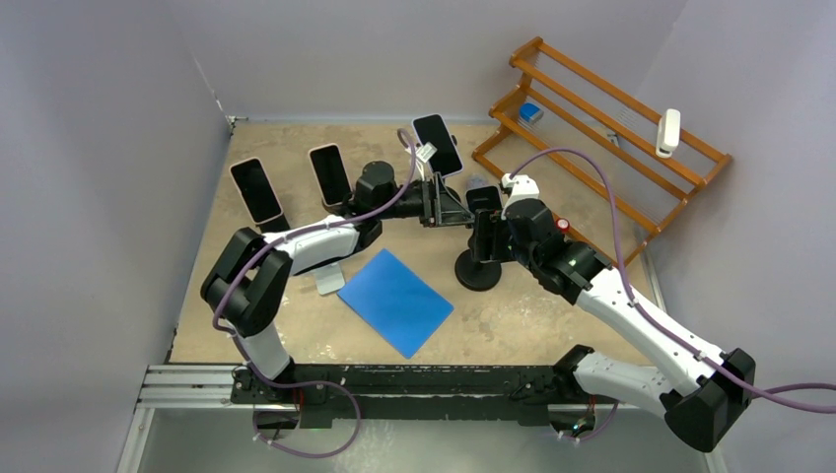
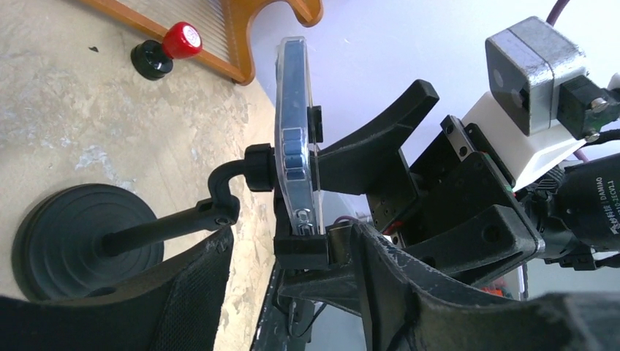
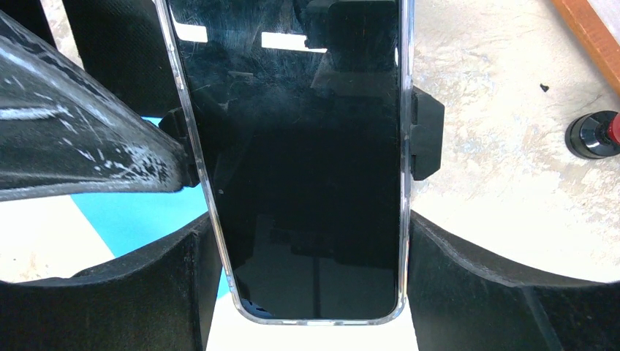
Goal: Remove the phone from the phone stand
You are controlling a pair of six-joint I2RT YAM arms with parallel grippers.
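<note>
The phone [image 3: 307,168] is upright in the side clamps [image 3: 428,135] of the black phone stand [image 2: 88,238], its screen facing the right wrist camera. Edge-on in the left wrist view, the phone [image 2: 295,124] rests above the phone stand's lower ledge [image 2: 301,252]. My right gripper [image 1: 483,239] is open, its fingers [image 3: 490,285] on either side of the phone's lower part. From the left, my left gripper [image 1: 467,219] is at the phone stand. Its fingers are part open, and the fingers [image 2: 194,292] stand apart with the ledge showing beyond the gap.
Other phones stand behind and left: one [image 1: 436,145] at the back, one [image 1: 329,174] beside the left arm, one [image 1: 256,191] farther left. A blue sheet [image 1: 396,303] lies in front. A wooden rack [image 1: 592,128] and a red-topped object [image 2: 181,41] are on the right.
</note>
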